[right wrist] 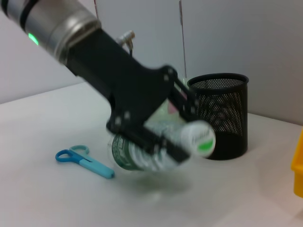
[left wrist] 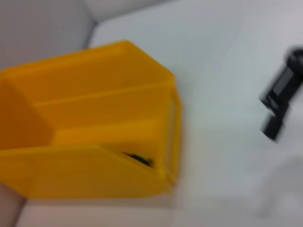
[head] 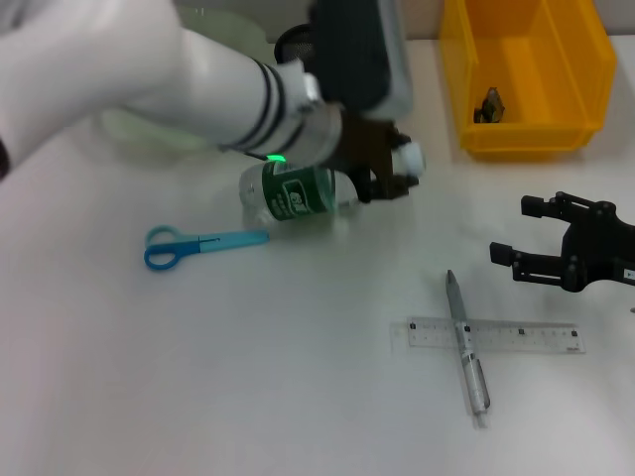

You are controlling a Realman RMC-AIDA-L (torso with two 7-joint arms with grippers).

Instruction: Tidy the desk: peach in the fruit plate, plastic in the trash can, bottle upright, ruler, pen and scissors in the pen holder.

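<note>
The clear water bottle (head: pixel 294 191) with a green label lies sideways in my left gripper, whose fingers close around its neck below the white cap (right wrist: pixel 200 138). A shadow under it in the right wrist view suggests it is off the table. My right gripper (head: pixel 519 230) is open and empty. Blue scissors (head: pixel 203 245) lie at left. The pen (head: pixel 470 362) rests across the clear ruler (head: pixel 531 337). Behind the left arm stands the black mesh pen holder (right wrist: pixel 222 113). A bit of pink peach (right wrist: pixel 172 108) shows past the left gripper.
The yellow bin (head: pixel 536 144) at the back right holds a small dark item (head: pixel 489 106). The pale green plate (head: pixel 238 30) is mostly covered by the left arm. Bare white table fills the front and left.
</note>
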